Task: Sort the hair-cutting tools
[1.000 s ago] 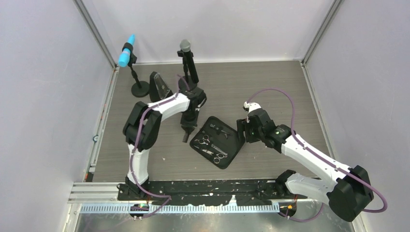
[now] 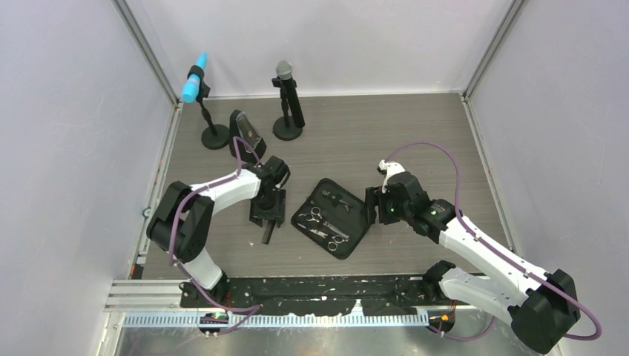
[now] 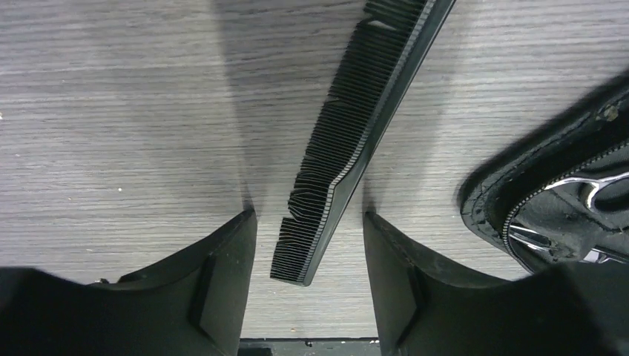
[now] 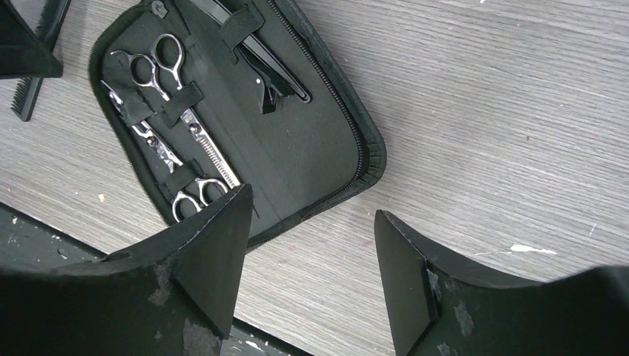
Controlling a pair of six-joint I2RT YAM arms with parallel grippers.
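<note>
A black comb (image 3: 337, 148) lies slantwise on the grey table between the parted fingers of my left gripper, touching neither; one end of the comb also shows below that gripper in the top view. To its right is the open black case (image 2: 305, 231), with scissors (image 4: 152, 137), thinning scissors (image 4: 196, 126) and dark hair clips (image 4: 278, 85) tucked under its straps. My right gripper stands open with nothing between its fingers, close to the case's right side.
A metronome (image 2: 247, 136), a microphone on a stand (image 2: 288, 104) and a blue bottle-like object on a stand (image 2: 196, 81) stand at the back left. Bare table lies to the back right.
My left arm has swung left and toward the front, and the comb has shifted the same way. The left gripper's fingers now stand apart around it. The right arm has barely moved.
</note>
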